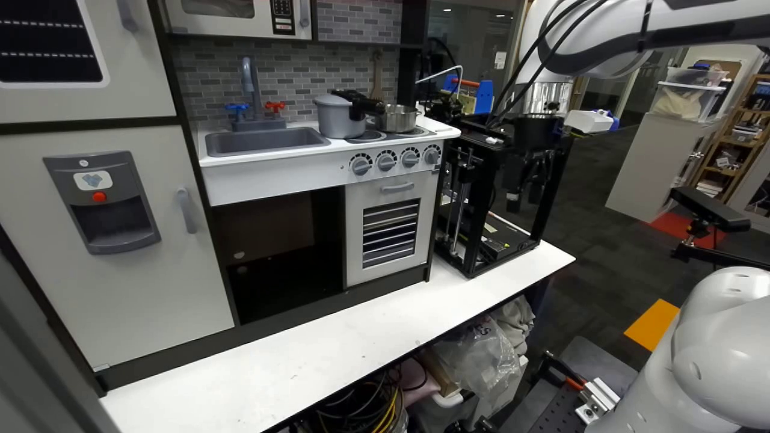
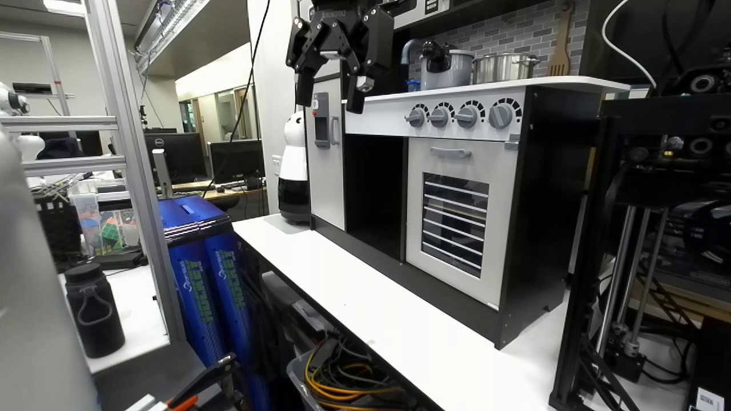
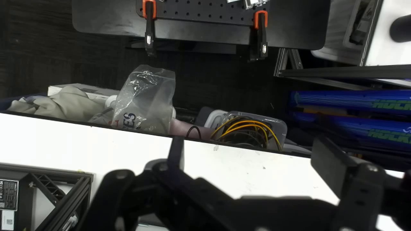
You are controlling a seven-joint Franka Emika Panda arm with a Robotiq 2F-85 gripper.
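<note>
My gripper stands open, its two fingers wide apart with nothing between them, above the white tabletop in the wrist view. In exterior view 2 the gripper (image 2: pixel 357 96) hangs pointing down, in front of the toy kitchen. A grey pot (image 1: pixel 336 119) with a black handle sits on the toy stove beside a metal pot (image 1: pixel 397 118). Below the row of grey knobs (image 1: pixel 386 160), the toy oven door (image 1: pixel 355 238) is closed. A grey sink (image 1: pixel 267 141) with a faucet lies to the left of the stove.
A black 3D printer frame (image 1: pixel 473 216) stands right of the kitchen. The white tabletop (image 1: pixel 325 353) in front is clear. Below its edge are a plastic bag (image 3: pixel 148 100) and a bin of cables (image 3: pixel 250 131). A wooden spatula (image 2: pixel 560 41) hangs behind the pots.
</note>
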